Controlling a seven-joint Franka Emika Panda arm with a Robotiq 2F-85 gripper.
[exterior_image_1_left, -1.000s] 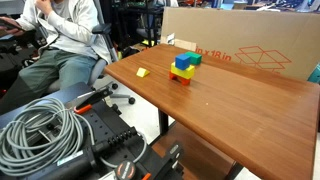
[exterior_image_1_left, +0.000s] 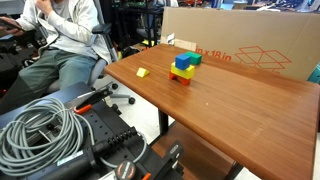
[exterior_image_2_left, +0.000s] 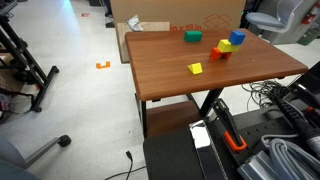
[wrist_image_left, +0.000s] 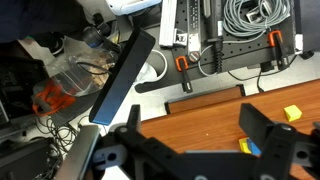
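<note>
On the brown table, a blue block (exterior_image_1_left: 182, 61) rests on a yellow block (exterior_image_1_left: 183, 72), with red (exterior_image_1_left: 180, 81) below. Close behind is a green block (exterior_image_1_left: 195, 59), which exterior view 2 shows standing apart from the stack. Another yellow block (exterior_image_1_left: 142, 72), a small one, lies alone near the table edge. My gripper shows in the wrist view, its dark fingers wide apart with only tabletop and floor seen between them. There the lone yellow block (wrist_image_left: 292, 113) is at far right, and part of a blue block (wrist_image_left: 252, 147) shows beside the right finger. No gripper shows in the exterior views.
Much of the wooden table (exterior_image_1_left: 250, 110) is bare. A large cardboard box panel (exterior_image_1_left: 240, 40) stands along its back. Coiled grey cable (exterior_image_1_left: 42, 138) lies on the dark robot stand. A person (exterior_image_1_left: 65, 35) sits beyond the table's left end.
</note>
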